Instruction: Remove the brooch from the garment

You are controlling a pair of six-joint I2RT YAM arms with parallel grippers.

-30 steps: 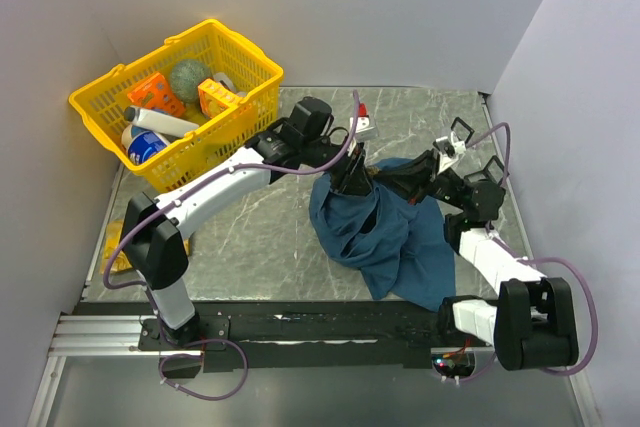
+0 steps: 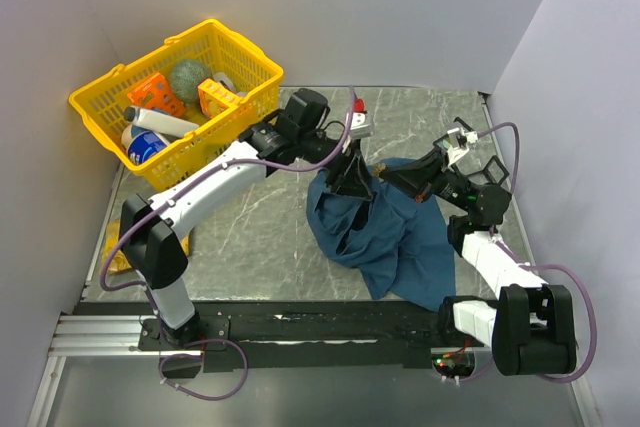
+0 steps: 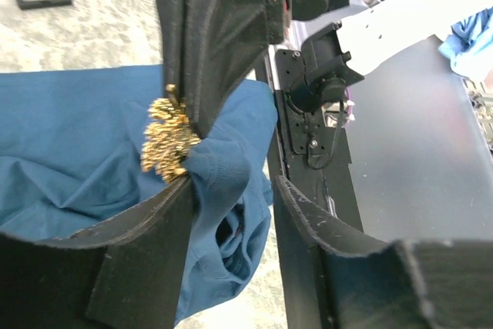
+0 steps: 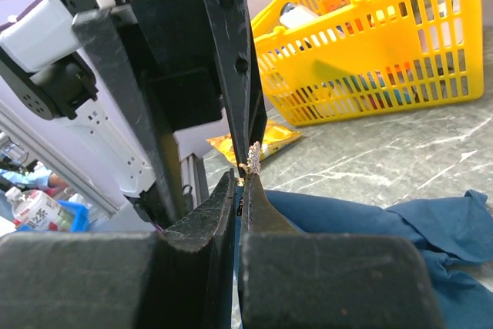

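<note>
The gold, beaded brooch (image 3: 167, 140) sits at the tips of my right gripper, which is shut on its edge. From the top it shows as a small gold spot (image 2: 378, 169) between both grippers. A raised fold of the blue garment (image 3: 223, 169) stands close against the brooch; whether the pin still passes through the cloth cannot be told. My left gripper is open around that fold, its fingers apart, one near or touching the cloth. The rest of the garment (image 2: 405, 257) lies crumpled on the table below.
A yellow basket (image 2: 255, 57) with several items stands at the back left. A yellow packet (image 4: 273, 138) lies beneath its side. Black frames (image 2: 490, 169) lie at the right edge. Bare marble (image 2: 250, 257) is free left of the garment.
The right gripper has shifted slightly to the right, away from the left one, with the gold brooch now showing at its tips. The left arm has moved only a little.
</note>
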